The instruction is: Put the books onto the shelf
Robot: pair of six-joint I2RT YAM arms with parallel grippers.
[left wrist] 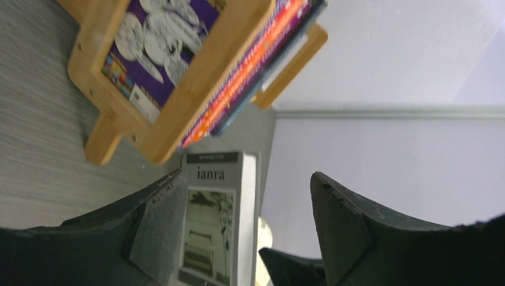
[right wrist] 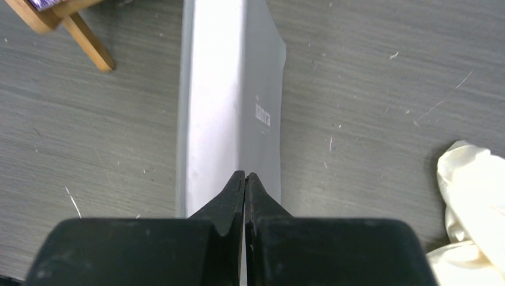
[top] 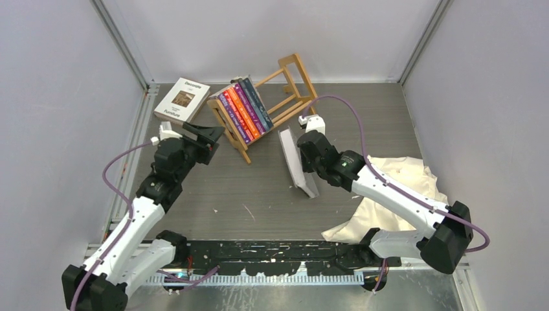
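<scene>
A grey-white file box or book [top: 291,162] [right wrist: 214,101] stands tilted in front of the rack's right part, with my right gripper [top: 304,155] at it; the gripper is shut, its fingertips at the box's spine, and what lies between them is hidden. The wooden rack [top: 236,146] [left wrist: 89,68] holds several upright books [top: 243,113] at its left end. A white book [top: 173,102] lies flat at the back left. My left gripper [top: 210,136] is open near the rack's left end, the grey-white file box or book beyond its fingers in the left wrist view.
A cream cloth [top: 388,194] [right wrist: 476,190] lies at the front right. The rack's right part is empty. The table [top: 233,201] is clear at the front middle and left, with walls on three sides.
</scene>
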